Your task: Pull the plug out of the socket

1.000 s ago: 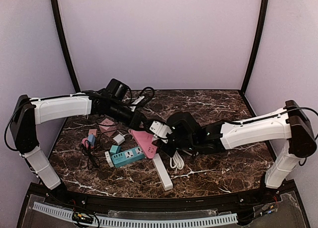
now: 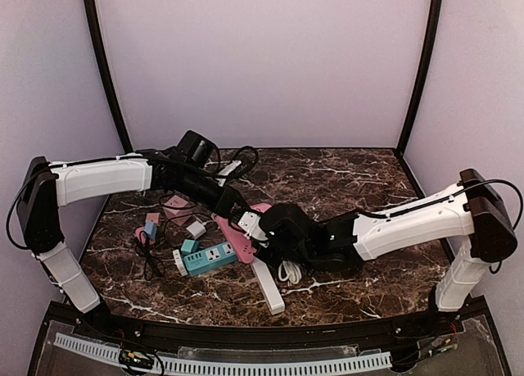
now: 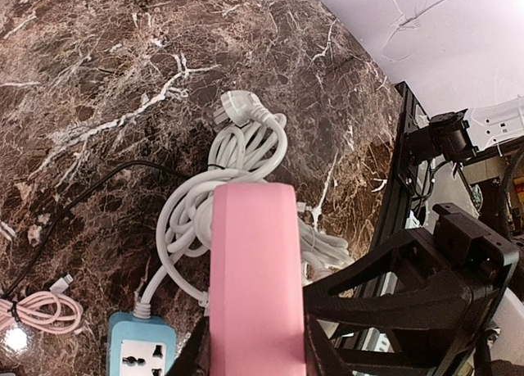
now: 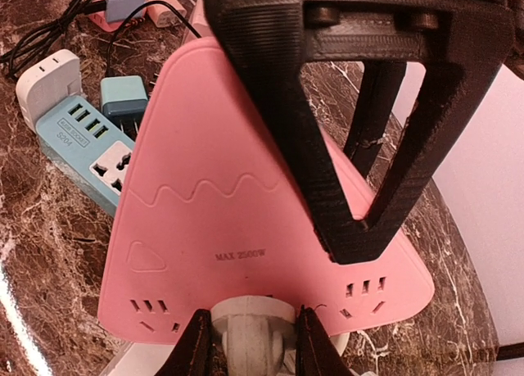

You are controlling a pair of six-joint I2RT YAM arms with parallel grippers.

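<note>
In the left wrist view, the pink socket (image 3: 255, 278) rises edge-on between the fingers of my left gripper, which is shut on it. The right wrist view shows its broad triangular face (image 4: 209, 220), with slots along the lower edge. At the middle of that edge my right gripper is shut on a white plug (image 4: 252, 323). The plug's wide end meets the socket's edge there; whether its pins sit inside is hidden. From the top, both grippers meet over the socket (image 2: 237, 238) and cover much of it.
Below the held socket lies a blue power strip (image 2: 209, 259) with a white adapter (image 4: 51, 85) at its end. Near it are a blue adapter (image 4: 124, 97), a white bar (image 2: 268, 287) and a coiled white cable (image 3: 188, 208). The table's back right is clear.
My right gripper has shifted slightly left and toward the front, closer in against the socket. The left arm and the things on the table look nearly unmoved.
</note>
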